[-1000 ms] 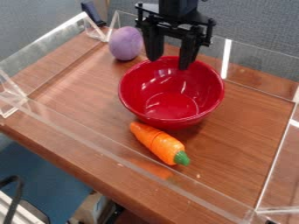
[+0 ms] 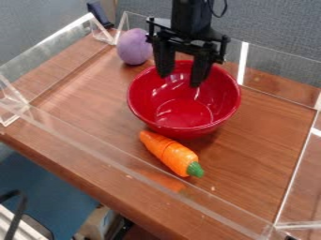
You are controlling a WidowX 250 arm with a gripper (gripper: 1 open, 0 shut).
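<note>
The black gripper [image 2: 182,69] hangs over the back part of a red bowl [image 2: 183,108], its two dark fingers spread apart and pointing down, with nothing visible between them. An orange toy carrot [image 2: 168,150] with a green tip lies just in front of the bowl. A purple round object [image 2: 133,47] rests behind and to the left of the bowl, partly hidden by the arm.
The wooden table [image 2: 75,122] is bordered by clear plastic walls. Bare wood lies to the left and right of the bowl. Beyond the front left edge is a blue floor with some dark equipment.
The gripper has moved slightly downward toward the bowl. The bowl, carrot and purple object look unchanged.
</note>
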